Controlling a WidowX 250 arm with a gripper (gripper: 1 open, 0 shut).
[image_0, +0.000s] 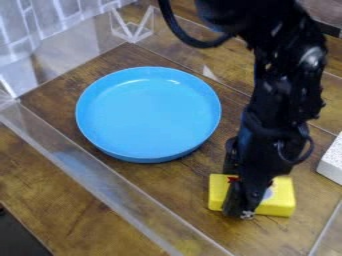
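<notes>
The black gripper (243, 192) reaches down at the right of the camera view, shut on a yellow block (274, 199) that is low over or on the wooden surface, right of and nearer than the blue plate. The blue plate (147, 110) is empty. Part of the block is hidden behind the fingers.
A white block (326, 160) is at the right edge. Clear panels or edges border the wooden surface (67, 95) on the left and front. Bare wood shows around the plate.
</notes>
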